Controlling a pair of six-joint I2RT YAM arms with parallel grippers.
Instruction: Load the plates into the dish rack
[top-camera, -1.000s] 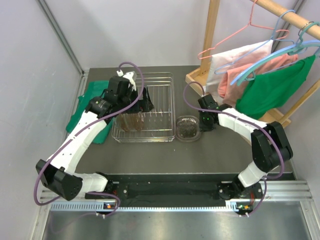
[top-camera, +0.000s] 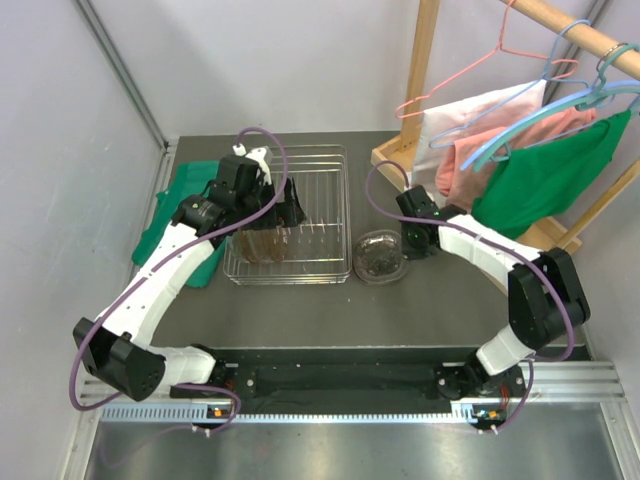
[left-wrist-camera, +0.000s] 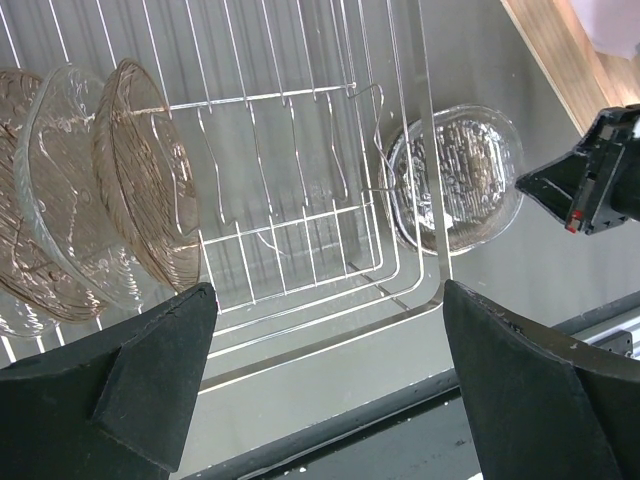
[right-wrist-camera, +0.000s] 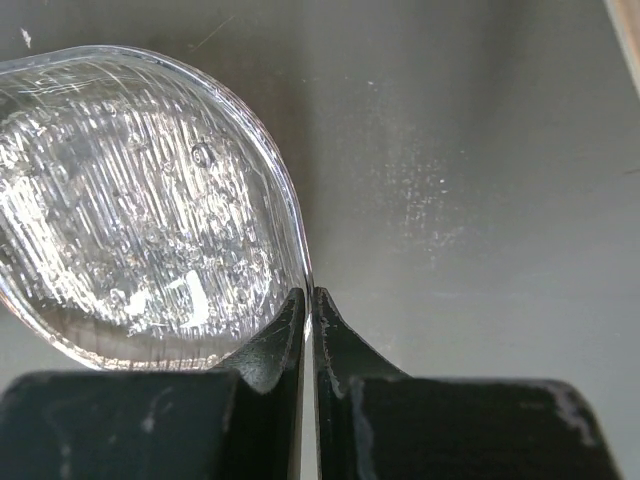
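Note:
On the table just right of the dish rack (top-camera: 348, 200) is a clear glass plate (top-camera: 380, 257) (right-wrist-camera: 140, 200). My right gripper is shut at the plate's right edge, with the thin rim running in at the fingertips. In the left wrist view several clear plates (left-wrist-camera: 150, 175) stand on edge in the left part of the rack, wires between them. Above the rack, my left gripper is open, nothing between its fingers. Its arm hides part of the rack from the top view.
A green cloth (top-camera: 172, 215) lies at the rack's left. The wooden stand (top-camera: 405, 150) with hangers and hanging cloths (top-camera: 550, 180) rises behind the right arm. Bare table (top-camera: 280, 315) stretches in front of the rack.
The left arm has moved down slightly.

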